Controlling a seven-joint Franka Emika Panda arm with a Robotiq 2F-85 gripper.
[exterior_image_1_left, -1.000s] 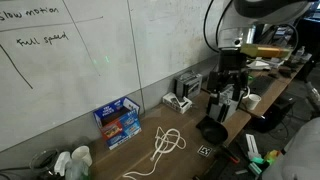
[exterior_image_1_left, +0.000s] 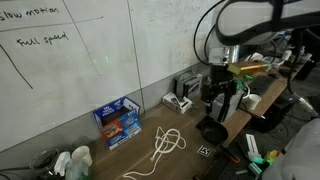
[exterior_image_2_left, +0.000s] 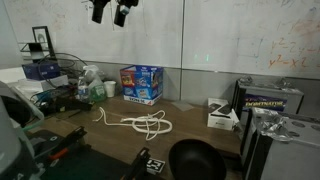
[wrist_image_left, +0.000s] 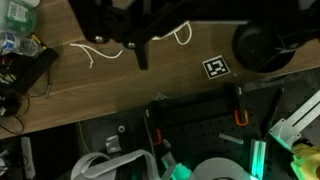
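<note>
My gripper (exterior_image_2_left: 109, 14) hangs high above the table, its two dark fingers apart and nothing between them. A white cable (exterior_image_2_left: 150, 125) lies loosely looped on the brown wooden table (exterior_image_1_left: 146, 150). Near the table's front edge sits a round black pan (exterior_image_2_left: 197, 160), seen from above in the wrist view as a dark bowl (wrist_image_left: 262, 45) at the upper right. Beside the pan is a small black-and-white marker square (wrist_image_left: 216, 67). No object touches the gripper.
A blue and red box (exterior_image_2_left: 142, 84) stands at the back by the whiteboard. Toward the right are a white toaster-like appliance (exterior_image_2_left: 222, 114) and larger metal appliances (exterior_image_2_left: 268, 96). Bottles and cups (exterior_image_2_left: 97, 88) crowd the left side. The table's middle holds mainly the cable.
The objects on the table have not moved.
</note>
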